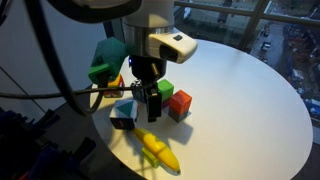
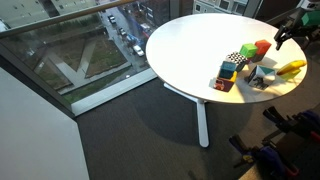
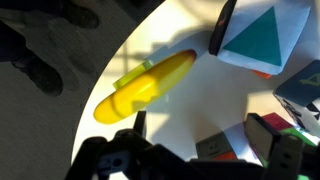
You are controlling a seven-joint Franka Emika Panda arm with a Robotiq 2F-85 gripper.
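Note:
My gripper hangs open above the table, with nothing held between its spread fingers. A yellow, banana-shaped object (image 3: 146, 88) lies near the table edge, across a light green piece (image 3: 132, 74). Close by sits a white-and-dark block with a teal triangle (image 1: 124, 114). Behind the fingers, exterior view 1 has a red block (image 1: 180, 105) beside a green block (image 1: 165, 90). In the wrist view, a red-and-dark block (image 3: 226, 146) lies below, partly hidden by the gripper.
A stacked blue, yellow and red block (image 2: 225, 77) and a checkered piece (image 2: 235, 58) stand on the white round table (image 2: 190, 55). Much of the tabletop away from the cluster is bare. Windows (image 2: 105, 45) line the room.

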